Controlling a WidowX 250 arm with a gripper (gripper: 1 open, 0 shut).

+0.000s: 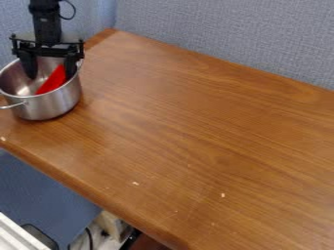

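Note:
A steel pot (46, 104) with a handle sits at the left end of the wooden table. Inside it lies a red object (53, 81). My black gripper (50, 64) hangs from above into the top of the pot, its two fingers spread to either side above the red object. Whether anything is between the fingertips is hard to tell at this size.
The wooden table (209, 137) is bare to the right of the pot. A grey padded wall (235, 34) runs along the back. The front edge of the table drops to a blue surface below.

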